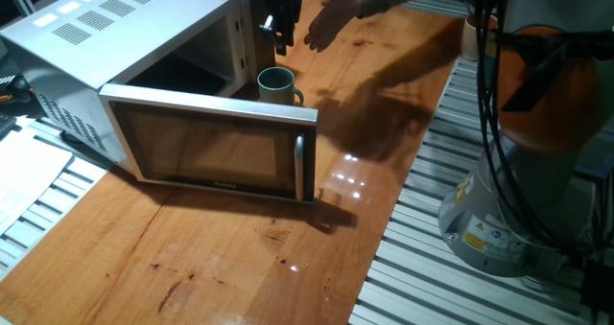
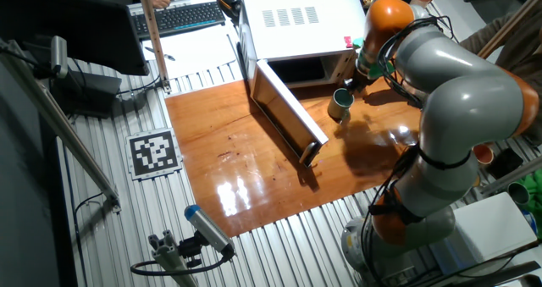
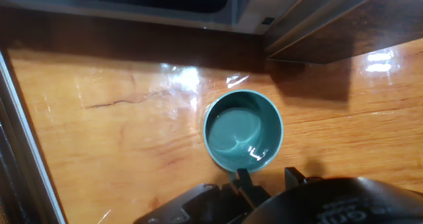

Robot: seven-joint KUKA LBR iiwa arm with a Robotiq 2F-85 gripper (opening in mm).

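Observation:
A green mug (image 1: 276,84) stands upright on the wooden table, in front of the opening of the microwave (image 1: 144,23). Its door (image 1: 211,148) is swung wide open, and the mug is behind it in exterior view 1. From above, the empty inside of the mug (image 3: 242,130) shows in the wrist view, its handle mostly hidden by a fingertip. My gripper appears open, with a gap between its fingertips and nothing held. In exterior view 1 the gripper (image 1: 280,49) hangs above and beyond the mug, apart from it.
A person's hand (image 1: 331,18) is close beside my gripper. The open door (image 2: 288,113) forms a wall to one side of the mug. Bare table (image 2: 203,156) lies beyond the door. Another cup (image 1: 472,39) stands near the arm's base.

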